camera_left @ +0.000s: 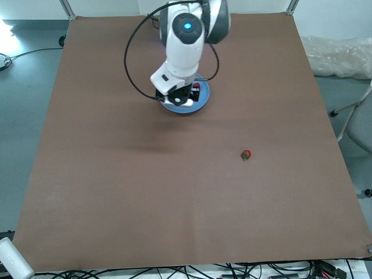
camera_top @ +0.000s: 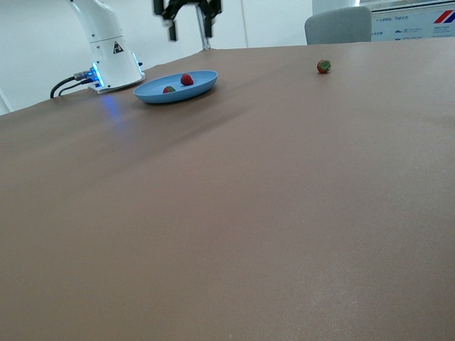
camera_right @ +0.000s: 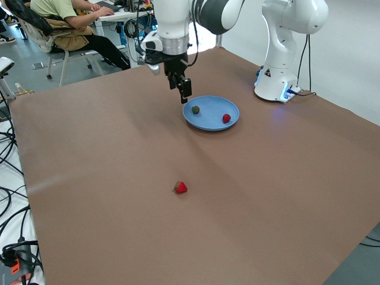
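Observation:
A blue plate (camera_right: pixel 211 122) holds two strawberries, one red (camera_top: pixel 186 79) and one showing green (camera_right: pixel 195 110). My black gripper (camera_top: pixel 190 30) hangs above the plate in the top view, its two fingers spread wide with nothing seen between them. In the left view the arm (camera_left: pixel 181 55) hides part of the plate. A lone strawberry (camera_left: pixel 246 154) lies on the brown table, apart from the plate, also seen in the right view.
The brown table (camera_left: pixel 192 197) is otherwise clear. The base of my white arm (camera_right: pixel 279 53) stands at the table's edge in the right view. A chair, cables and a seated person are beyond the edges.

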